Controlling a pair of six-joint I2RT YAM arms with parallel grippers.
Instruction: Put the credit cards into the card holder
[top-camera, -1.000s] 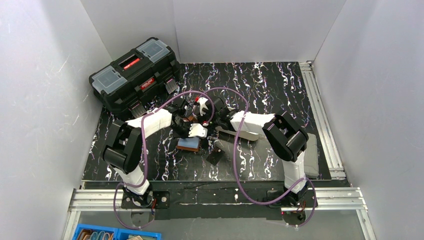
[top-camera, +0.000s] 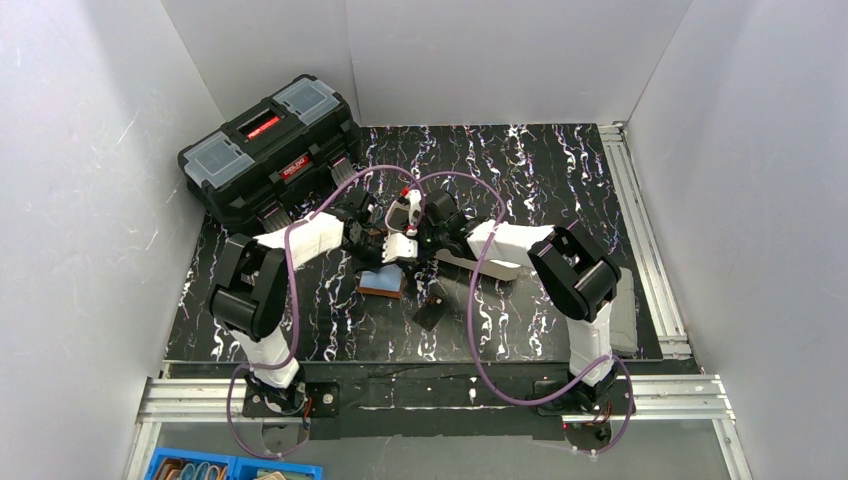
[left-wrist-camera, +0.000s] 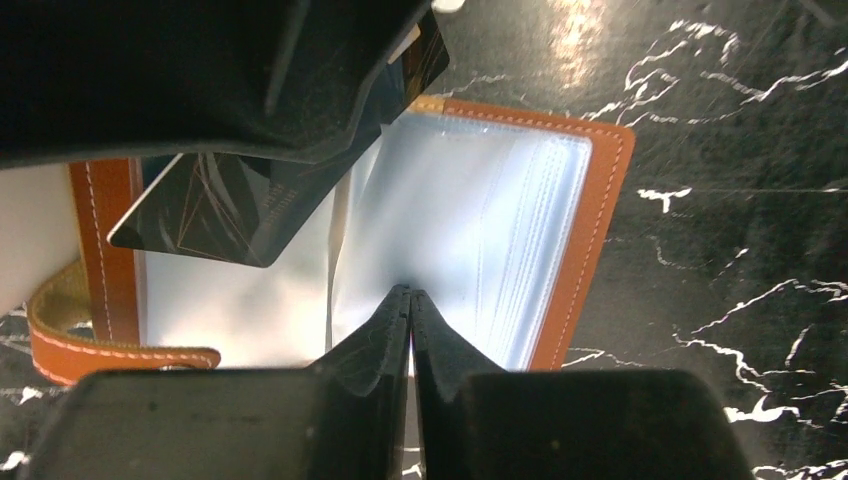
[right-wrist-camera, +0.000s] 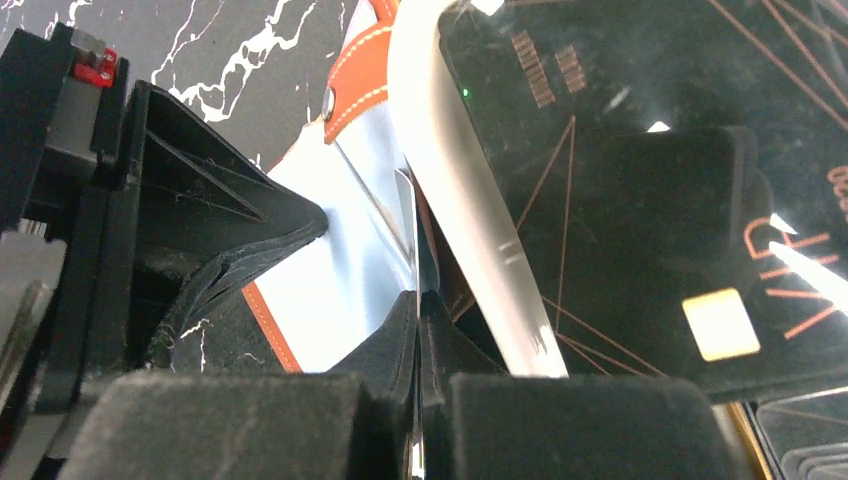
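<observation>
The card holder (top-camera: 380, 283), brown leather with clear sleeves, lies open on the marble table beneath both grippers. In the left wrist view my left gripper is shut on nothing above the clear sleeve (left-wrist-camera: 470, 220); a dark card (left-wrist-camera: 215, 210) hangs above the holder's other half. In the right wrist view my right gripper is shut, with a thin card (right-wrist-camera: 408, 200) edge-on at its fingertips, over the sleeves. Another dark card (top-camera: 430, 311) lies on the table below the grippers.
A black toolbox (top-camera: 268, 150) fills the back left. A pale tray (top-camera: 480, 268) lies under the right arm, close beside the holder. A grey pad (top-camera: 622, 310) is at the right edge. The back right of the table is clear.
Both grippers have shifted slightly to the right in the top view, and the card holder has moved a little with them. The loose card on the table is unchanged.
</observation>
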